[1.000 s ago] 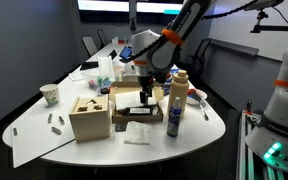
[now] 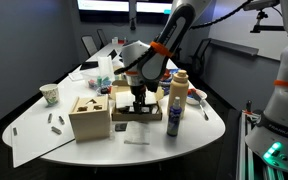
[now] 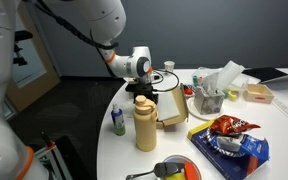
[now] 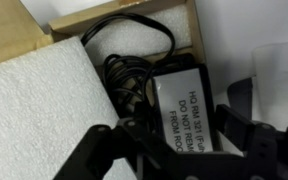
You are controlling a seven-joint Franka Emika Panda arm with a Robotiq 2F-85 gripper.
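In the wrist view, a black device [image 4: 187, 108] with a white printed label lies in an open cardboard box [image 4: 76, 18]. A black cable [image 4: 131, 78] is coiled beside it, and white foam [image 4: 34, 105] covers the left of the view. My gripper is down at the device, its dark fingers [image 4: 234, 125] standing apart on either side of it. Whether both touch the device cannot be told. From the front, the gripper [image 2: 138, 104] reaches into the box [image 2: 156, 116]; the second exterior view mostly hides this behind the bottle and box flap.
A wooden box [image 2: 90, 121] stands left of the cardboard box and a white cloth [image 2: 137, 133] lies in front. A dark bottle [image 2: 174, 117] and a tan bottle [image 3: 144, 126] stand close by. The table's left side is mostly clear.
My gripper has come down and slightly left into the cardboard box, over the device. The box and the objects around it have not visibly moved.
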